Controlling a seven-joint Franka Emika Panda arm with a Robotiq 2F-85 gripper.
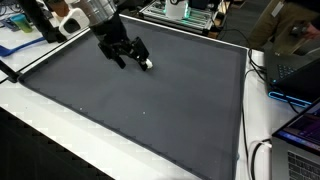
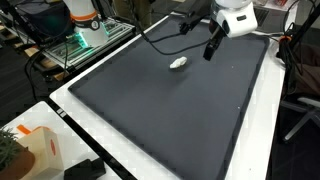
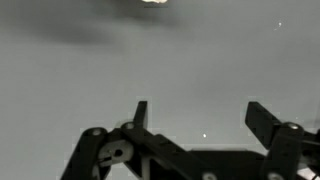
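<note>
A small whitish object lies on the dark grey board, left of my gripper in exterior view 2. In exterior view 1 the gripper hangs low over the board's far left part, and the white object shows just past its fingers. From the wrist, my gripper stands open, fingers wide apart and only bare grey surface between them. At the top edge of that view a sliver of the pale object shows.
Laptops with cables sit along the right side. A green-and-white device stands beyond the board's left edge in exterior view 2. Most of the board is bare.
</note>
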